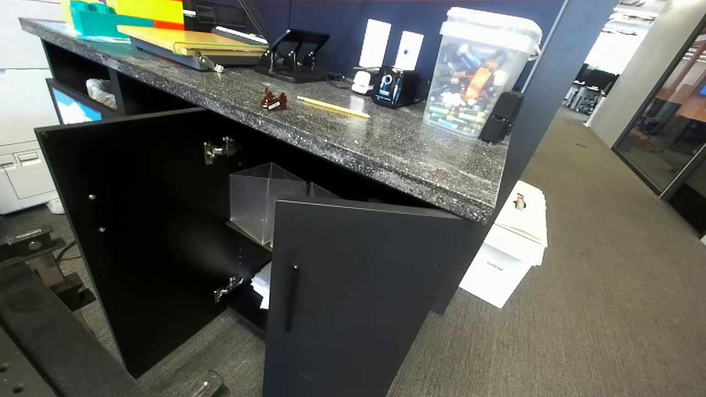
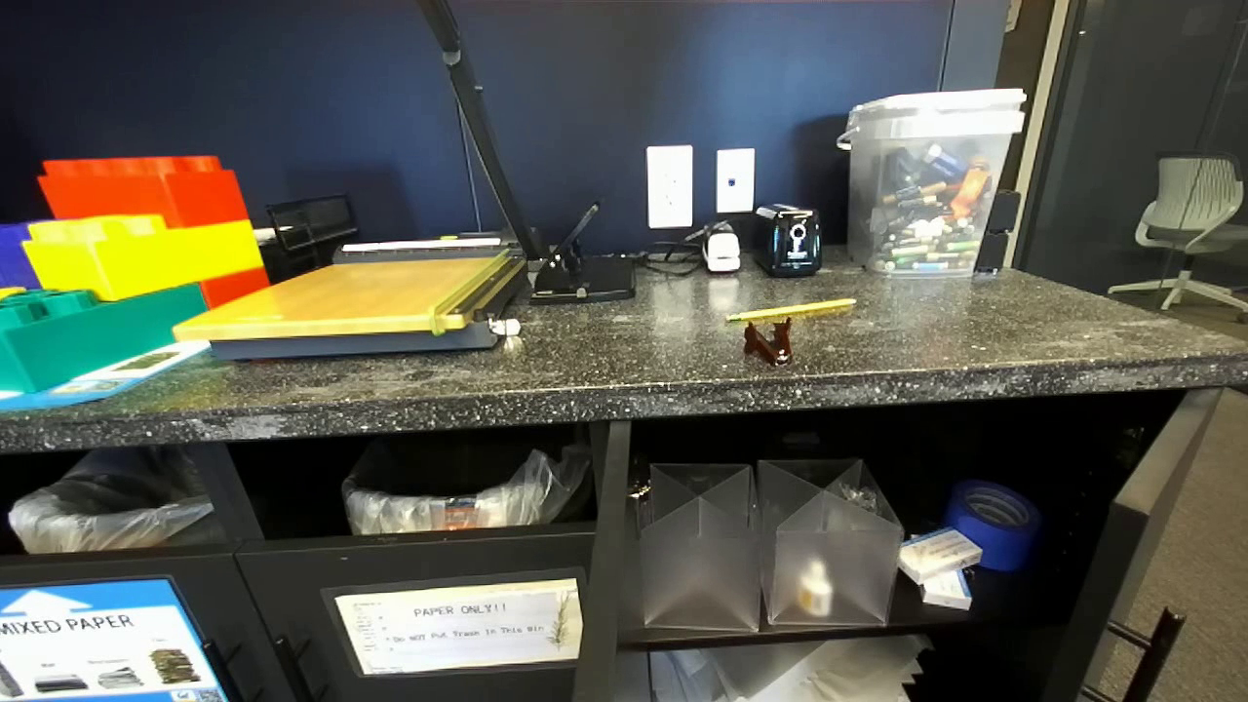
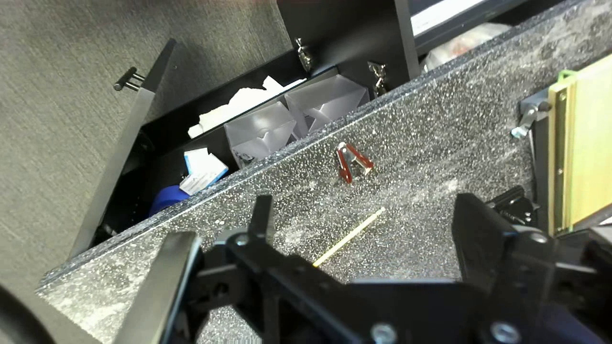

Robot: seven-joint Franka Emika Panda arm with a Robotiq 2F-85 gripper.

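Note:
In the wrist view my gripper is open, its two dark fingers [image 3: 262, 217] wide apart with nothing held. Beneath it lies the speckled grey countertop [image 3: 424, 152]. A yellow pencil [image 3: 351, 235] rests there, partly covered by the gripper's body. A dark red staple remover [image 3: 351, 162] sits closer to the counter's front edge, clear of the fingers; exterior view 2 shows both the staple remover [image 2: 769, 341] and the pencil [image 2: 792, 310]. Neither exterior view has the gripper in it.
Both cabinet doors [image 1: 360, 284] stand ajar. Inside are translucent bins [image 2: 699, 550], small white boxes [image 2: 939, 556] and blue tape [image 2: 994, 523]. On the counter are a paper cutter [image 2: 351, 298], a black hole punch [image 2: 585, 279], an electric sharpener [image 2: 789, 241] and a battery tub [image 2: 936, 187].

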